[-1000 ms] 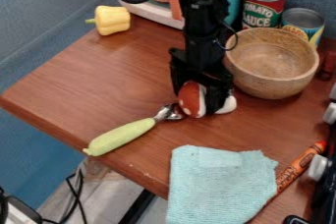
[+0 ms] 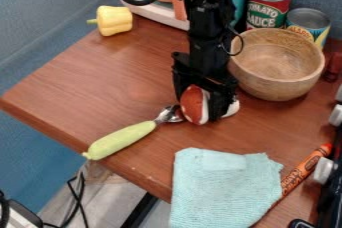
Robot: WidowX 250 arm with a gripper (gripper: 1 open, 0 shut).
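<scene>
The black gripper point(image 2: 203, 89) reaches down to the table just left of a wooden bowl point(image 2: 277, 64), over a red and white object point(image 2: 197, 105); its fingers partly hide that object, and I cannot tell whether they are closed on it. A scoop with a pale green handle point(image 2: 120, 139) lies to the left, its metal head beside the red and white object.
A light blue cloth point(image 2: 223, 190) lies at the front. A yellow pepper point(image 2: 114, 19) is at the back left, cans point(image 2: 267, 7) behind the bowl. Bottles and a wrapped stick point(image 2: 306, 172) crowd the right edge. The left middle table point(image 2: 94, 87) is clear.
The gripper, the red and white object and the scoop have shifted very slightly; otherwise the scene looks the same.
</scene>
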